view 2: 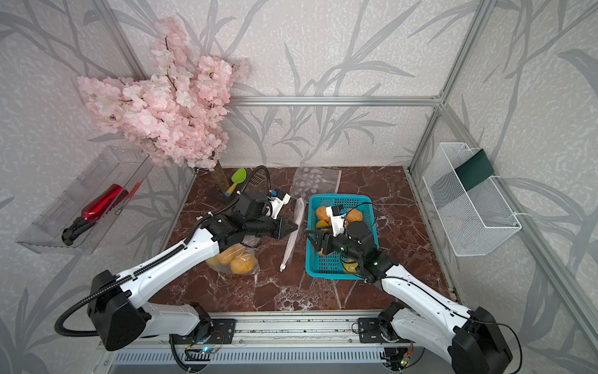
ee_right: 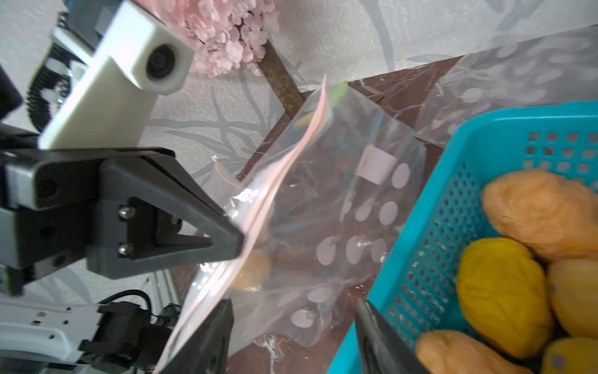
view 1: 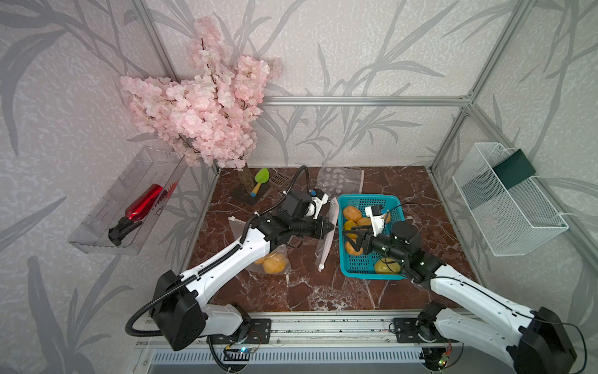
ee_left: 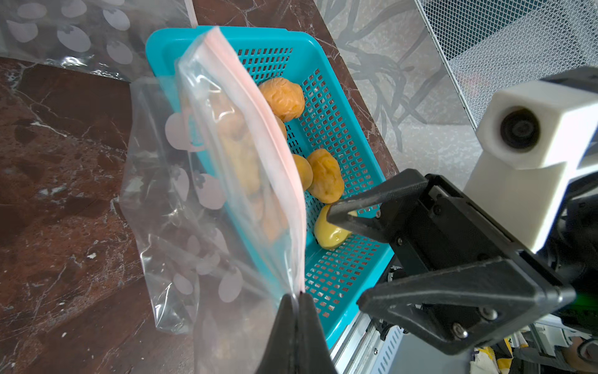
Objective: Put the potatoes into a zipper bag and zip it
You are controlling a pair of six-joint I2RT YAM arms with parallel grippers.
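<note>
My left gripper is shut on the pink zip edge of an empty clear zipper bag [ee_left: 211,205], near the middle of that edge. The bag hangs upright beside the blue basket [view 1: 342,268]; in the right wrist view its pink-edged mouth [ee_right: 283,168] runs slantwise past the left fingertips. My right gripper stands open over the basket's left side, its fingers apart with nothing between them, facing the bag. Several potatoes lie in the basket, among them an orange one [ee_left: 282,98], a yellow one [ee_right: 503,293] and a pale one [view 1: 386,266].
Another bag with potatoes [view 1: 274,263] lies left of centre, partly under my left arm. A flat dotted bag [view 2: 316,180] lies at the back. A green spatula [view 1: 260,177] is at the back left. The front middle of the table is clear.
</note>
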